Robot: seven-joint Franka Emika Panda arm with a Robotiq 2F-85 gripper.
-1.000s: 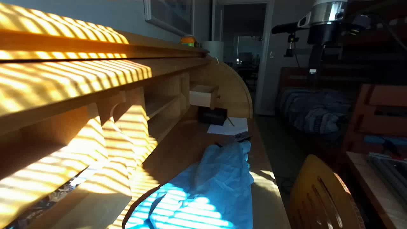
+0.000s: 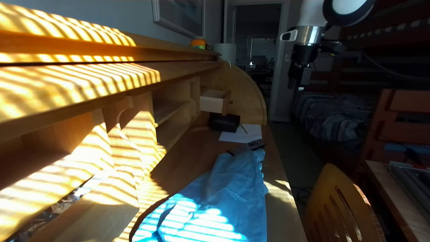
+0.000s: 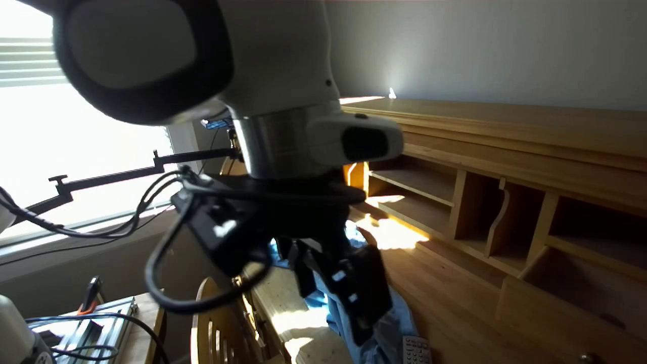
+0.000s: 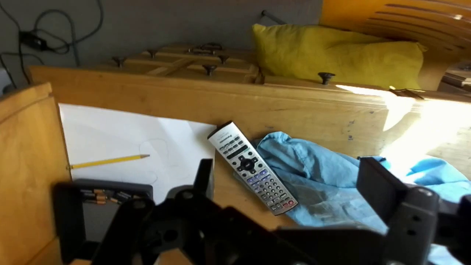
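Note:
My gripper is open, its dark fingers spread wide with nothing held between them. In the wrist view a silver remote control [image 4: 254, 168] lies on the desk below, seen in the space between the fingers. Its lower end touches or overlaps a crumpled blue cloth [image 4: 318, 176]. In exterior view 1 the gripper [image 2: 298, 84] hangs high at the upper right, clear of the desk; the cloth [image 2: 238, 181] spreads along the near part of the desktop. A yellow pencil [image 4: 110, 161] rests on a white sheet of paper [image 4: 106, 128].
A black box [image 4: 73, 221] with batteries inside stands beside the paper. Shelves and an open drawer [image 2: 213, 101] line the back of the desk. A wooden chair [image 2: 342, 205] with a yellow cushion [image 4: 335, 53] stands in front. Bare desktop [image 3: 461, 327] shows before the shelves.
In exterior view 1 my arm has moved left, toward the desk, and its wrist has turned. The cloth, remote and paper have stayed where they were.

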